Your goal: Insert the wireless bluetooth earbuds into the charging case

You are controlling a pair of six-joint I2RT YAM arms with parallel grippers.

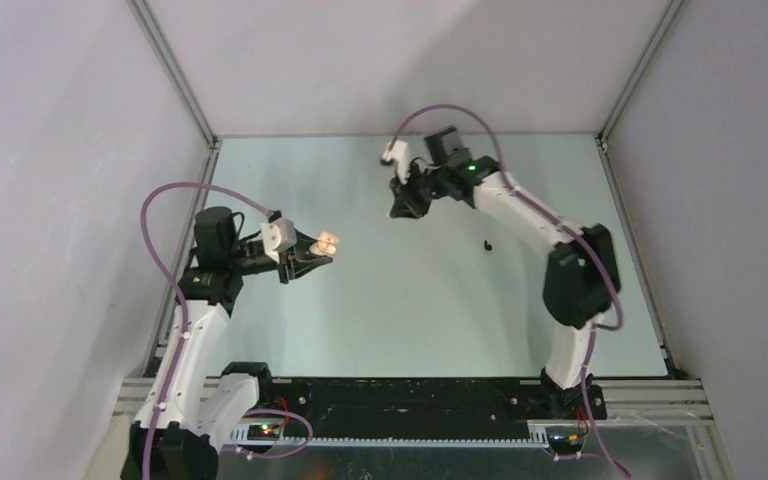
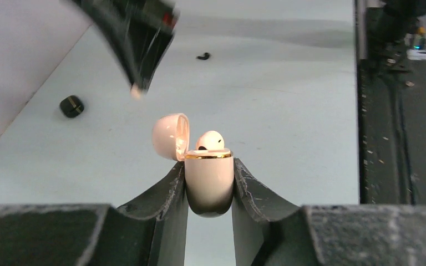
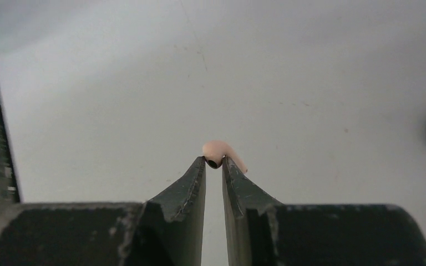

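My left gripper is shut on the light pink charging case (image 2: 208,177), whose lid (image 2: 169,137) stands open, with an earbud (image 2: 209,140) showing inside. In the top view this gripper (image 1: 315,255) is left of centre, holding the case aloft. My right gripper is shut on a pink earbud (image 3: 222,150), its stem pointing out from the fingertips. It stands apart from the case, toward the back centre in the top view; in the left wrist view it is blurred, above and behind the case.
A small black block lies on the table, partly seen at the right edge of the right wrist view. A small dark piece (image 1: 487,245) lies on the right half of the table (image 1: 410,310). The front and middle are clear.
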